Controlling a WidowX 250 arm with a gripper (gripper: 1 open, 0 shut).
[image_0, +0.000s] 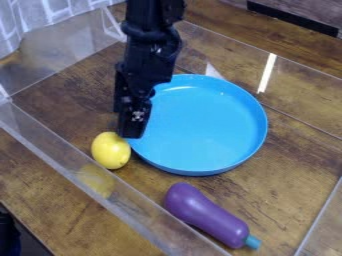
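The black gripper (131, 112) hangs above the left rim of a blue plate (201, 125), its fingers pointing down, just above and behind a yellow egg-shaped object (111, 150). It is open, with nothing visible held. A purple eggplant (206, 213) with a teal stem lies in front of the plate, toward the lower right.
A clear plastic wall (94, 180) runs diagonally along the lower left, beside the yellow object. The wooden table (287, 170) is bare to the right of the plate and at the upper left.
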